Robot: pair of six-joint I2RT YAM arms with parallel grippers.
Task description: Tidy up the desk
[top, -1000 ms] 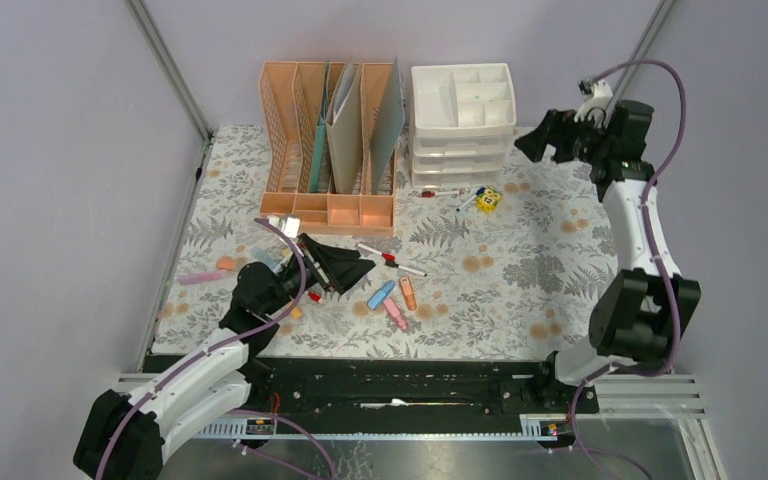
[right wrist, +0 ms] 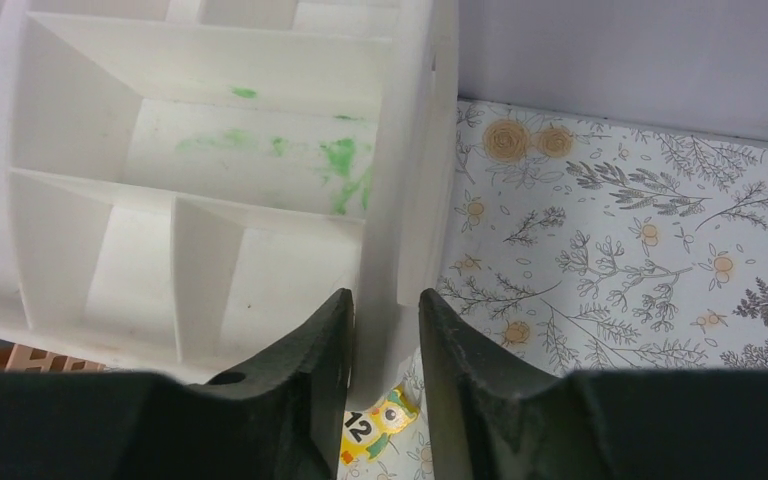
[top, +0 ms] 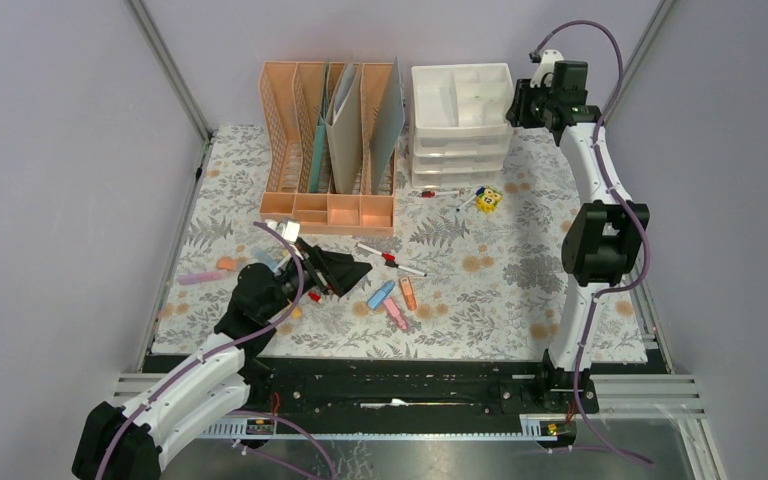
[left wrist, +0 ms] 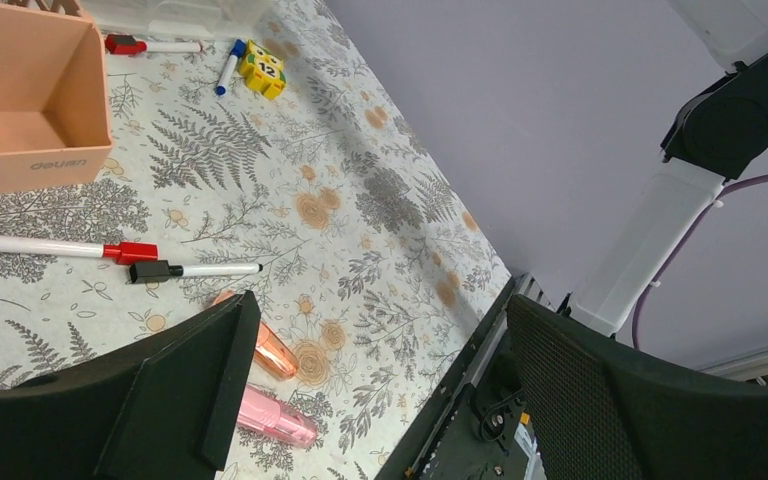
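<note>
My right gripper [top: 518, 108] is at the right end of the white drawer organizer [top: 460, 150]; in the right wrist view its fingers straddle the upper tray's side wall [right wrist: 390, 210], part open, contact unclear. My left gripper [top: 345, 275] hangs open over the front-left desk. Near it lie markers [left wrist: 55, 245], a blue highlighter [top: 380, 295], an orange highlighter [left wrist: 272, 350] and a pink highlighter [left wrist: 278, 420]. A yellow block [top: 489, 200] and more markers [top: 438, 194] lie before the drawers.
The salmon file organizer [top: 290, 212] holds folders at the back left. Several small items [top: 200, 277] lie at the desk's left. The desk's right side is clear.
My right gripper has moved left and toward the back, up against the drawer organizer's side. The left arm has barely moved.
</note>
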